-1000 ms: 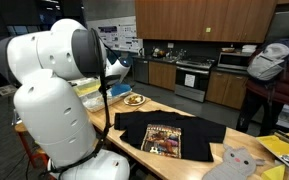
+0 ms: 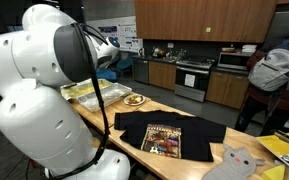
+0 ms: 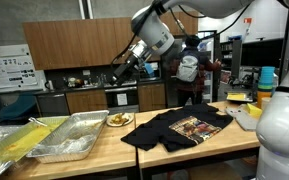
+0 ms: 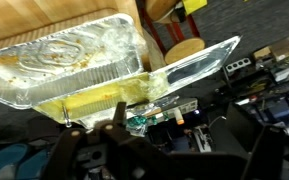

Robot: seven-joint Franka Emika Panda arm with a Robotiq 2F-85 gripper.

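Note:
My gripper has its two dark fingers apart in the wrist view, with nothing seen held between them. Below it in that view lie a silver foil tray [image 4: 79, 62] with some residue inside and a yellow-tinted tray [image 4: 89, 98] alongside. From exterior view 2, the gripper [image 3: 116, 72] hangs in the air above the tray area at the left of the table. The foil tray [image 3: 69, 150] and the yellow tray [image 3: 26, 140] stand side by side there. Exterior view 1 shows the arm reaching over to the trays; its fingertips are too small to make out.
A plate of food [image 2: 134, 99] sits to the right of the trays. A black cloth [image 2: 189, 128] covers the middle of the table, with a printed graphic [image 2: 162, 140] on it. A grey mat [image 2: 234, 163] lies at the near right. Bare wood [image 3: 114, 150] shows beside the trays.
The arm has shifted in exterior view 1: its near links stand further left in view, and its far end has moved. The objects on the table look unmoved.

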